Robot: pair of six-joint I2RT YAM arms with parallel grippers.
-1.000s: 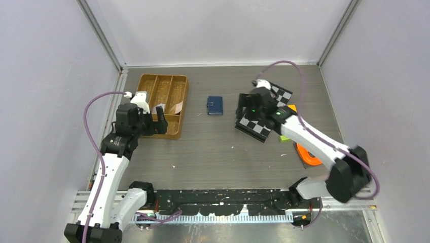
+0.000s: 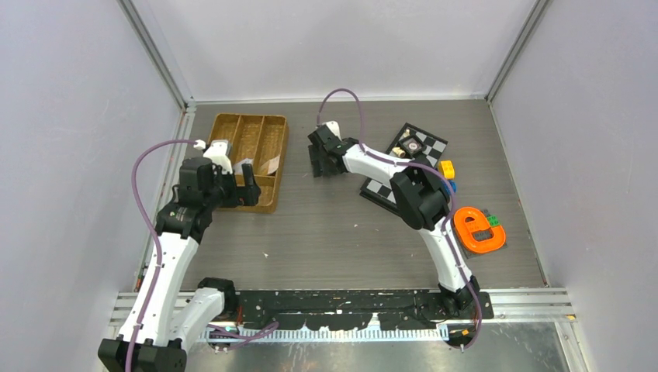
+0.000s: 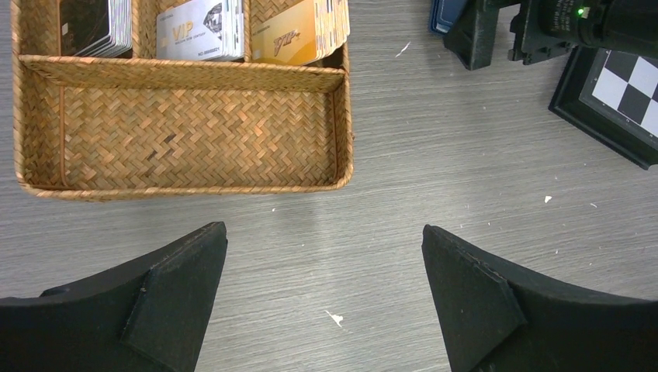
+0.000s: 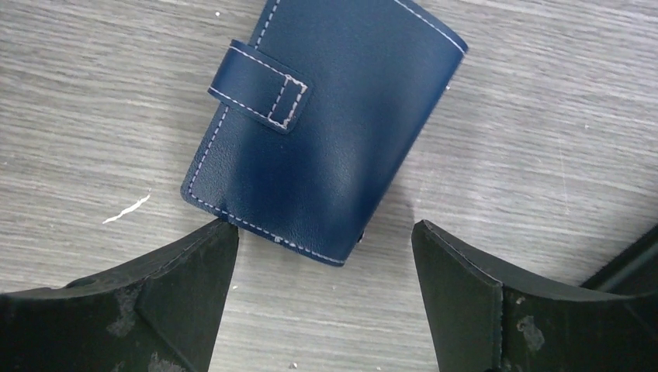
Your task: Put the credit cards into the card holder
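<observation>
A dark blue card holder [image 4: 334, 116] with a strap clasp lies closed on the table in the right wrist view. My right gripper is open above it, the holder's near end showing between its fingers without visible contact; from the top the gripper [image 2: 316, 160] hides the holder. Stacks of cards stand in the wicker tray's compartments: black cards [image 3: 97, 27], white VIP cards [image 3: 200, 29] and golden cards [image 3: 299, 32]. My left gripper is open and empty, near the tray's front compartment.
The wicker tray [image 2: 282, 167] stands at the back left, its wide front compartment empty. To the right are a chessboard [image 2: 378, 194], a yellow block [image 2: 446, 169] and an orange toy [image 2: 479, 230]. The table's middle front is clear.
My right arm has swung left from over the chessboard to above the card holder, now covering it in the top view. The left arm has barely moved.
</observation>
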